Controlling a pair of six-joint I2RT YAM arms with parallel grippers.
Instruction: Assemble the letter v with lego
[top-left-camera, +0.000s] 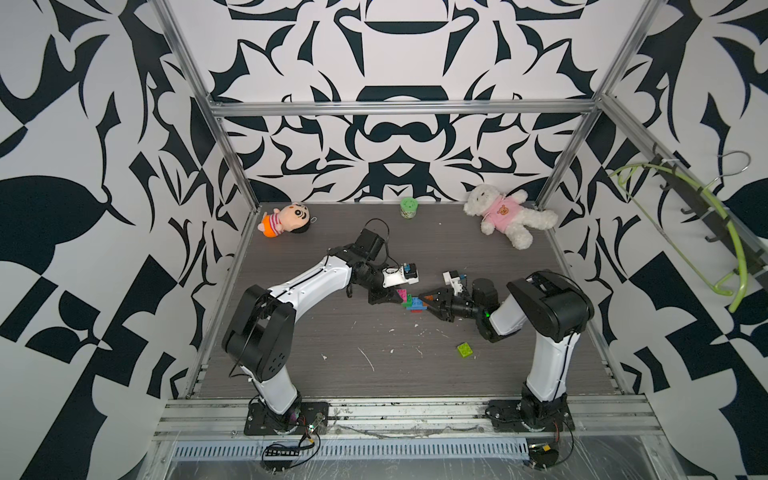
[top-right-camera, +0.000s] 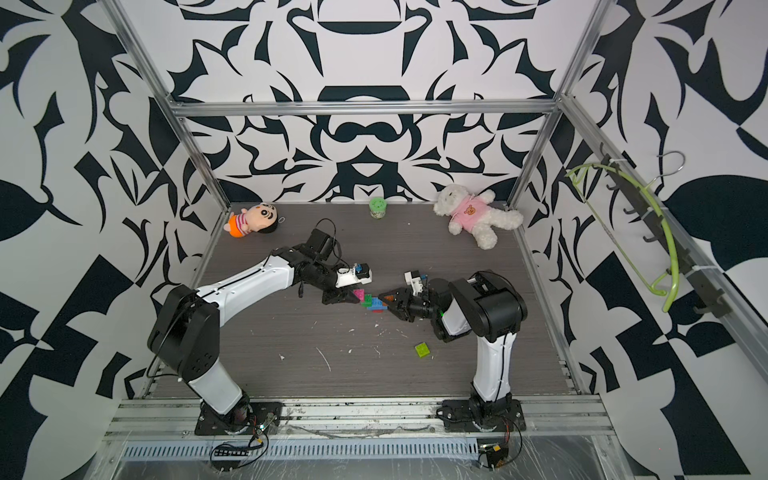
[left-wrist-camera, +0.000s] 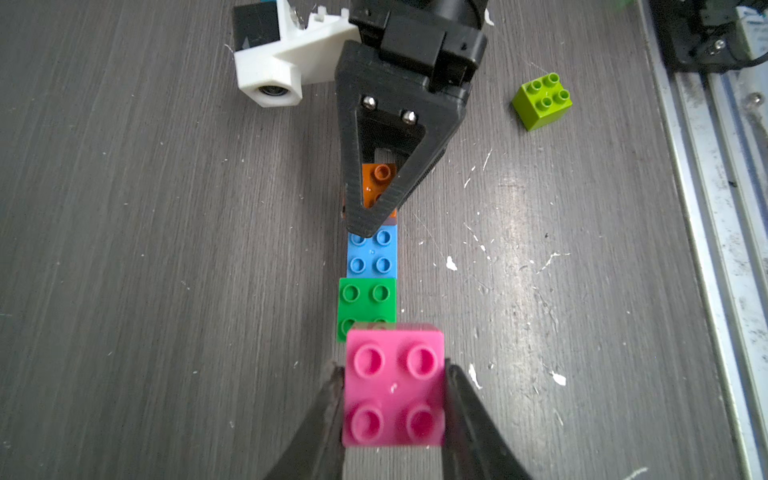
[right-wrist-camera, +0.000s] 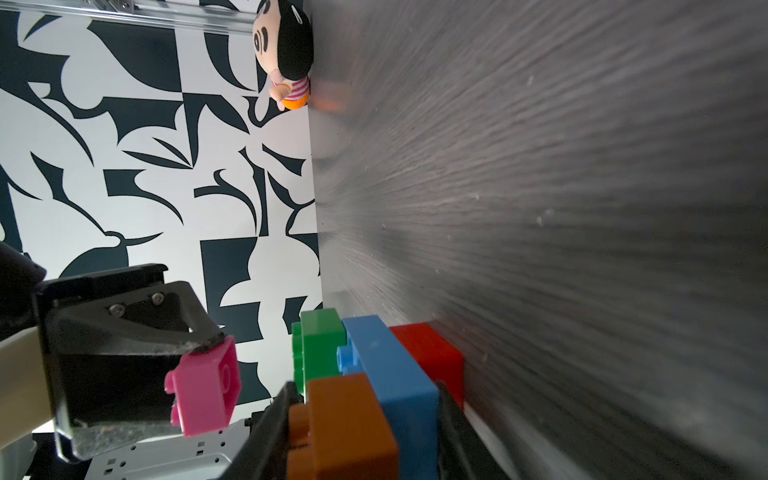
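My left gripper is shut on a pink brick (left-wrist-camera: 393, 385), held just left of the assembly at the table's centre. That assembly has a green brick (left-wrist-camera: 366, 297), a blue brick (left-wrist-camera: 371, 254), an orange brick (right-wrist-camera: 352, 424) and a red brick (right-wrist-camera: 429, 356) beside or under the blue. My right gripper is shut on the orange-and-blue end of it. In the right wrist view, the pink brick (right-wrist-camera: 201, 388) hangs in the left gripper beside the green one, studs showing.
A lime brick (left-wrist-camera: 542, 101) lies apart toward the front right. A doll (top-left-camera: 284, 222), a green jar (top-left-camera: 408, 207) and a teddy bear (top-left-camera: 508, 214) sit along the back. The table around the bricks is mostly clear.
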